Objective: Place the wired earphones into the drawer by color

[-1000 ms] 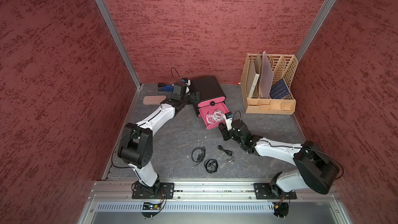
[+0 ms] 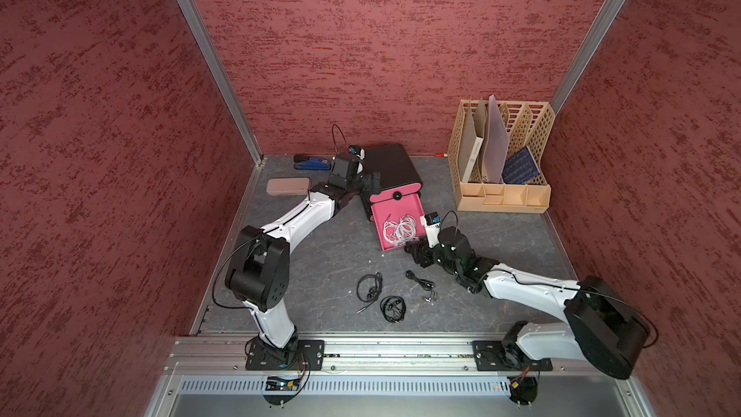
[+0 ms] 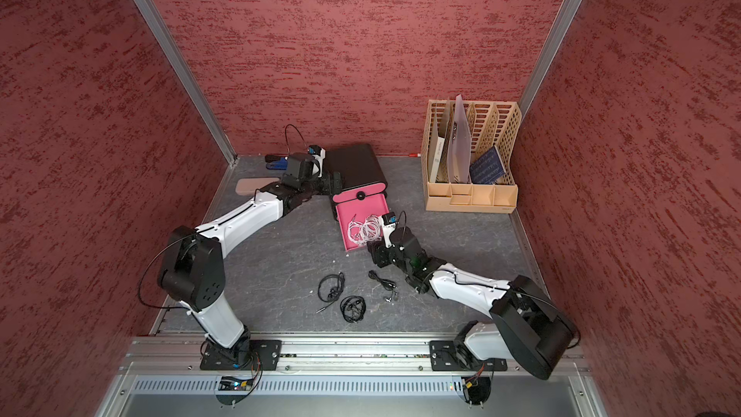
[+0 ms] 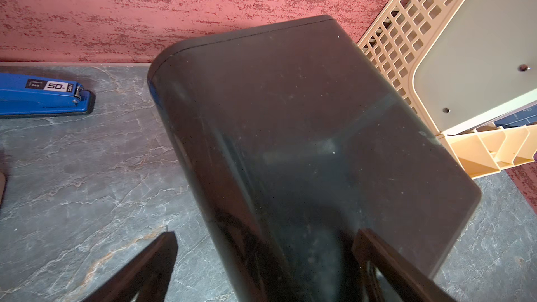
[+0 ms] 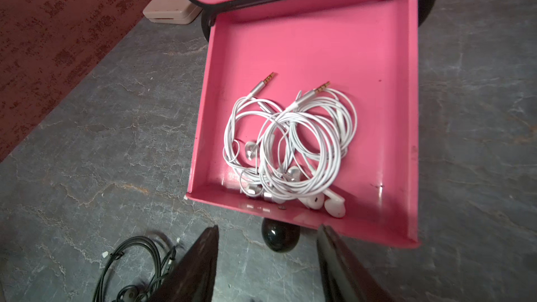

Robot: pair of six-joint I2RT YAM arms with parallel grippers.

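Observation:
A pink drawer (image 5: 415,134) projects from the black cabinet (image 4: 313,106), with coiled white earphones (image 5: 302,139) inside near its front wall. My right gripper stands open at the drawer's front; the round black knob (image 5: 280,235) shows between its fingertips, with a gap on either side. Black earphones lie on the table in front: a coil (image 2: 369,287) at left, a tighter coil (image 2: 393,309) nearest the front edge, and a bundle (image 2: 420,280) by the right gripper. At the cabinet's left side my left gripper is open, one finger in front of the cabinet in its wrist view.
An upper pink drawer front (image 2: 396,193) sits above the open one. A wooden organizer (image 2: 501,199) holding folders stands back right. A pink case (image 2: 288,186) and a blue stapler (image 4: 42,96) lie back left. Table space left of the drawer is clear.
The drawer has slid farther out toward the front, and the white earphones moved with it. The left gripper and the cabinet have shifted slightly right. The black earphones have stayed put.

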